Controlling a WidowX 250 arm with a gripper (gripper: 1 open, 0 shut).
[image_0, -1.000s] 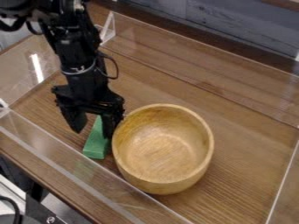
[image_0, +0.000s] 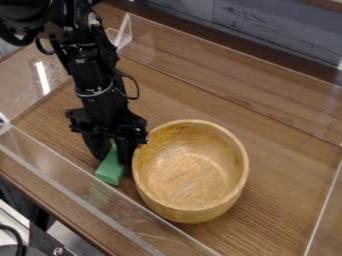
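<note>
The black gripper (image_0: 110, 140) reaches down from the upper left over a green object (image_0: 112, 168) that lies beside a wooden bowl (image_0: 189, 200). Its lower parts cover the top of the green object; whether the fingers grip it cannot be made out. The bowl is empty and sits just to the right of the gripper.
The wooden table (image_0: 251, 95) is clear behind and right of the bowl. A pale strip runs along its lower left edge, with dark space beyond. A grey wall stands at the back.
The gripper has come down slightly over the green object, covering more of its upper end. The bowl stays in about the same place.
</note>
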